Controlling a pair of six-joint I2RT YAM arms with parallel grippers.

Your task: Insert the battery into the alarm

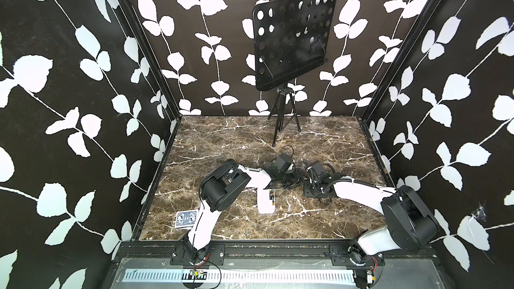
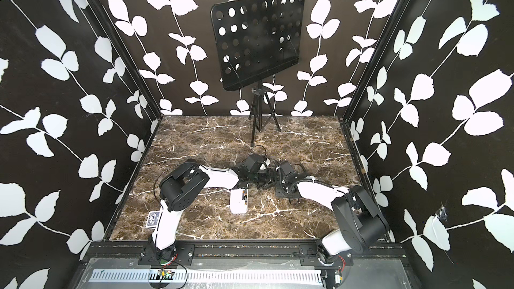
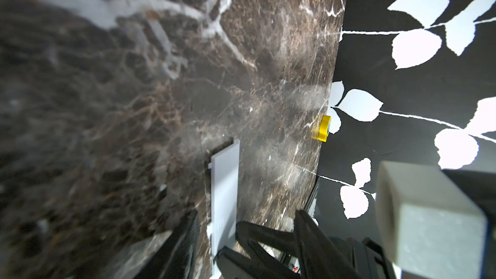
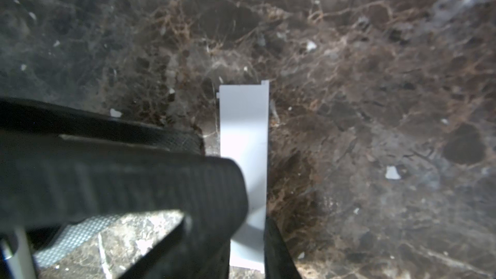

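Observation:
The white alarm body (image 1: pixel 266 201) lies at the front middle, partly under my left arm. My left gripper (image 1: pixel 289 179) and my right gripper (image 1: pixel 309 182) are close together just behind it. A narrow white strip (image 4: pixel 242 124), perhaps a cover, lies among the dark fingertips in both wrist views. In the left wrist view my left gripper has its fingers apart near that strip (image 3: pixel 225 180). The right wrist view shows a blurred dark finger (image 4: pixel 217 186) across the strip; whether it grips is unclear. I cannot make out the battery.
A card deck (image 1: pixel 185 217) lies front left beside the left arm. A black music stand (image 1: pixel 283 101) stands at the back. A small yellow object (image 3: pixel 322 128) sits near the table's edge in the left wrist view. The back half of the table is mostly clear.

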